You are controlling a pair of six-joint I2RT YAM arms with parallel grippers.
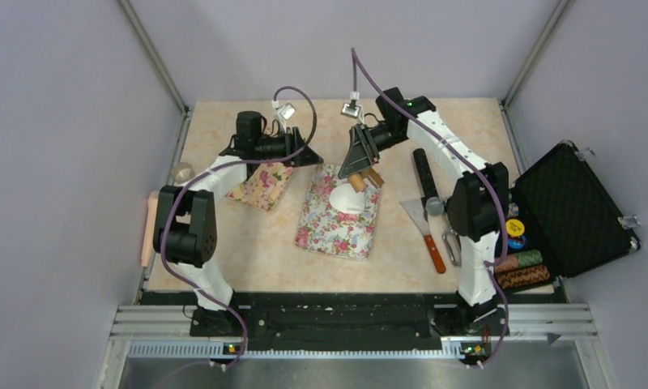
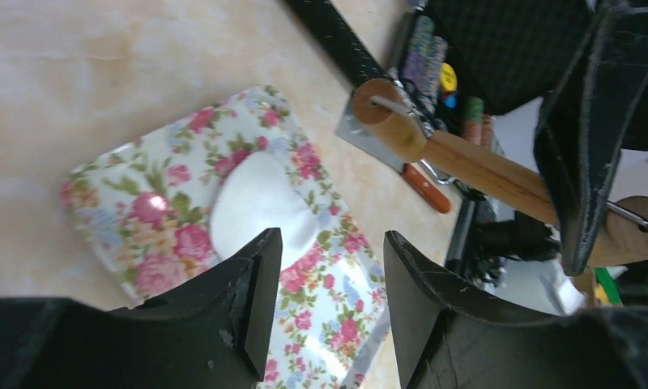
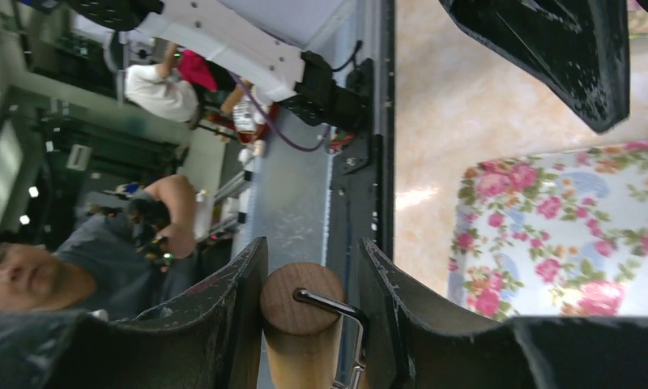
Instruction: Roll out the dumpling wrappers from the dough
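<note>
A flattened white round of dough lies on the floral board, also clear in the left wrist view as a white disc. My right gripper is shut on the wooden roller, a double-ended tool with a metal bracket, raised over the board's upper right side. My left gripper hangs at the board's upper left, apart from the dough, open with nothing between its fingers.
A second floral board lies left. At right are a scraper, a black bar, a metal carabiner and an open case. A pale rolling pin lies at the far left edge.
</note>
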